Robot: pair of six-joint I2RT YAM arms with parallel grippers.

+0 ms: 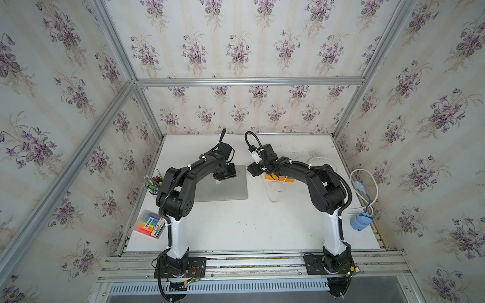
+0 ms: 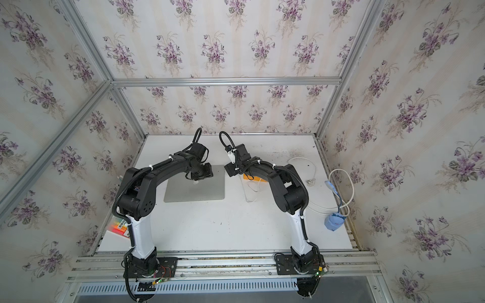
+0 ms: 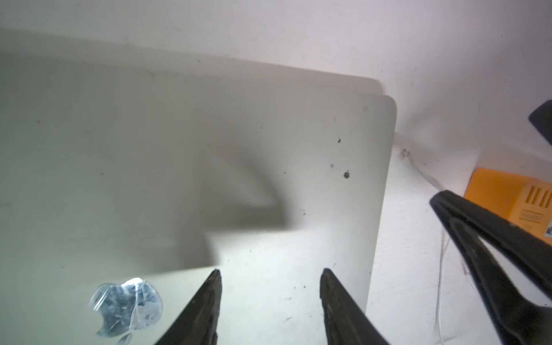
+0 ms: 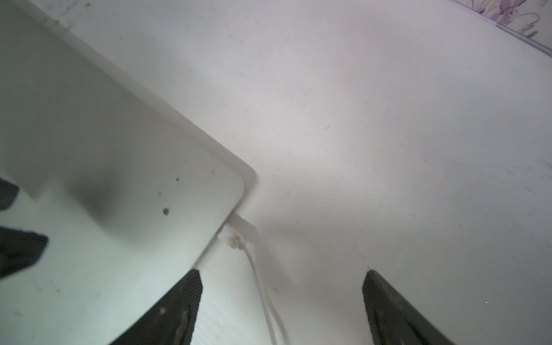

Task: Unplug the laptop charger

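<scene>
A closed silver laptop (image 1: 217,192) lies on the white table, seen also in the left wrist view (image 3: 276,161). At its right side near the back corner sits a small white charger plug (image 4: 233,235), with a thin cable (image 4: 258,276) running from it toward the front. My left gripper hangs over the laptop; in its wrist view the fingers show with a gap between them, and what is between them cannot be made out. My right gripper is open above the plug and cable, nothing between its fingers.
An orange object (image 3: 497,195) lies right of the laptop. A pen holder (image 1: 152,186) and marker set (image 1: 149,222) are at the left edge; a blue lamp (image 2: 334,220) and white cables are at the right. The table's front is clear.
</scene>
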